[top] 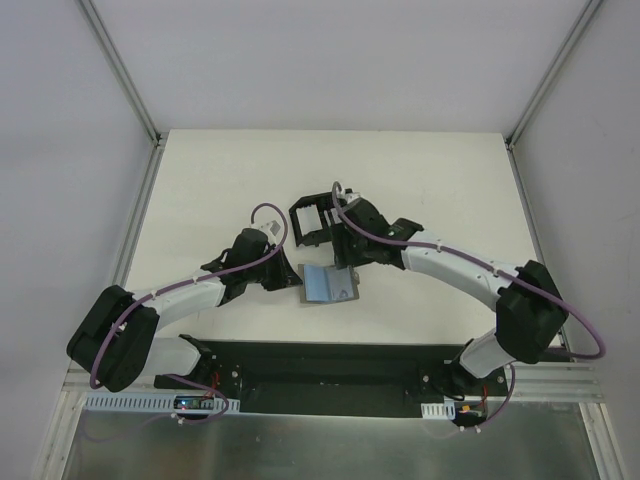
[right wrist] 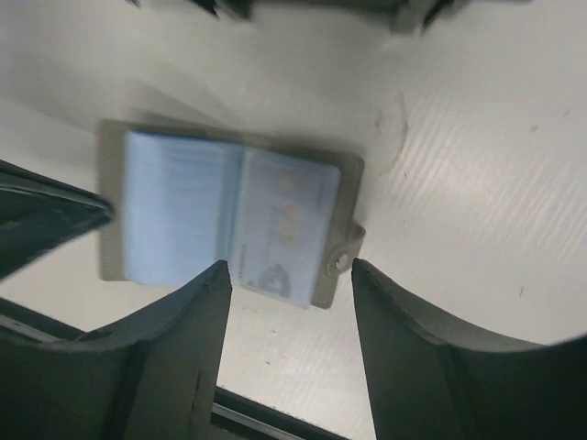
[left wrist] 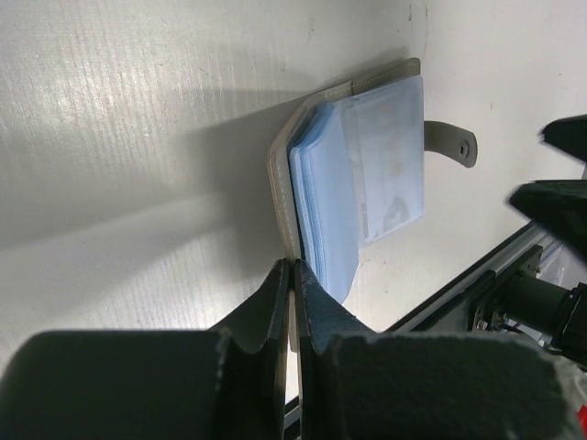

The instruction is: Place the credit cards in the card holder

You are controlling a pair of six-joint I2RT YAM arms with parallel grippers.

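Observation:
The card holder (top: 328, 284) lies open on the table with its left side raised, with blue and clear sleeves and a snap strap (left wrist: 448, 141). My left gripper is shut at the holder's left edge; whether that thin edge is between its fingertips is hard to tell. My right gripper hangs above the holder's right part, part open, with nothing seen between its blurred fingers. In the top view a dark tray (top: 298, 231) behind the holder carries white rectangles, probably cards, partly hidden by the right arm.
The white table is otherwise clear at the back and on both sides. A dark rail (top: 330, 350) runs along its front edge, close in front of the holder.

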